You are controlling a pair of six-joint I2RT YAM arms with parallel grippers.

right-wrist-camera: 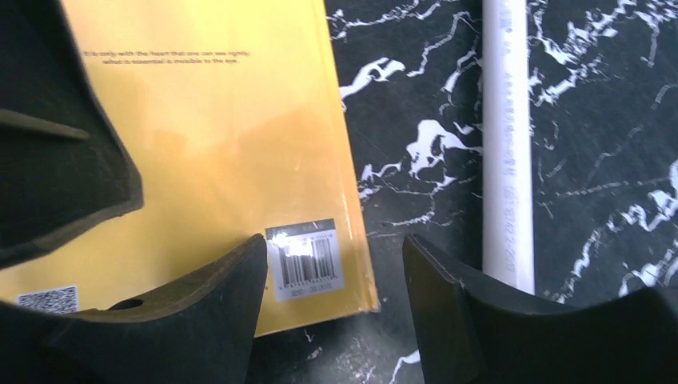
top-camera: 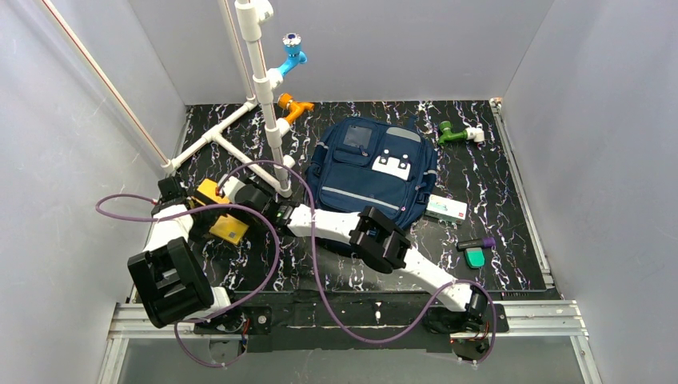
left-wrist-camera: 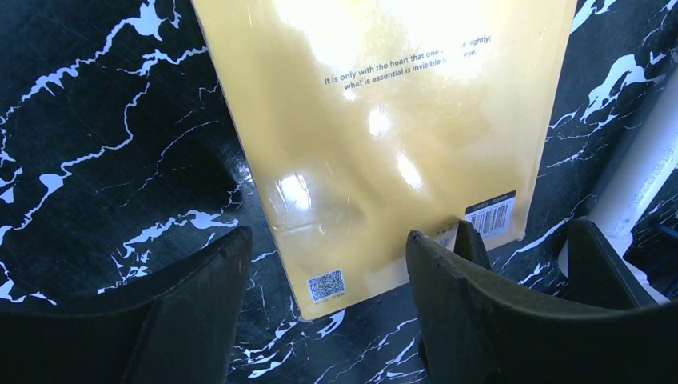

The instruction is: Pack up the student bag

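Note:
A yellow book (top-camera: pixel 229 228) lies at the left of the black marble table, its back cover with text, QR code and barcode facing up (left-wrist-camera: pixel 384 152) (right-wrist-camera: pixel 216 136). Both grippers are over it. My left gripper is at the edge by the QR code; my right gripper is at the barcode corner. Whether either holds the book between its fingertips is hard to see. A navy backpack (top-camera: pixel 360 176) lies at the centre. A white box (top-camera: pixel 445 208), a dark cylinder with purple end (top-camera: pixel 472 244) and a green item (top-camera: pixel 474 258) lie to its right.
A white pipe stand (top-camera: pixel 268 104) with blue and orange taps rises at the left, one pipe (right-wrist-camera: pixel 505 136) running beside the book. A green tap fitting (top-camera: pixel 454 136) lies at the back right. Purple cables loop over both arms.

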